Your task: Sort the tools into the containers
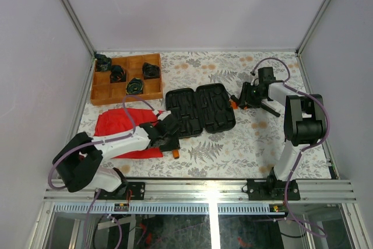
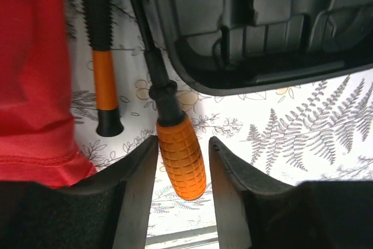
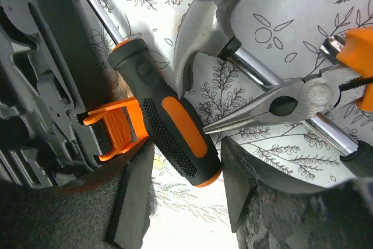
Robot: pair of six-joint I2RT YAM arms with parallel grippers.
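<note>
In the left wrist view, a screwdriver with an orange grip (image 2: pixel 182 158) lies between the fingertips of my left gripper, with gaps showing on both sides. Left of it is a second, black-and-orange tool (image 2: pixel 105 80). My right gripper is part open around the handle of a black-and-orange screwdriver (image 3: pixel 169 118); I cannot tell whether both fingers touch it. Beside that lie a claw hammer (image 3: pixel 213 18), pliers (image 3: pixel 303 98) and an orange-handled piece (image 3: pixel 355 56). The open black tool case (image 1: pixel 199 109) sits mid-table, its slots looking empty.
A wooden divided box (image 1: pixel 102 93) with dark rolled items stands at the back left. Red cloth (image 1: pixel 111 122) lies under the left arm. An orange clip (image 3: pixel 119 129) sits at the case's edge. The front middle of the table is clear.
</note>
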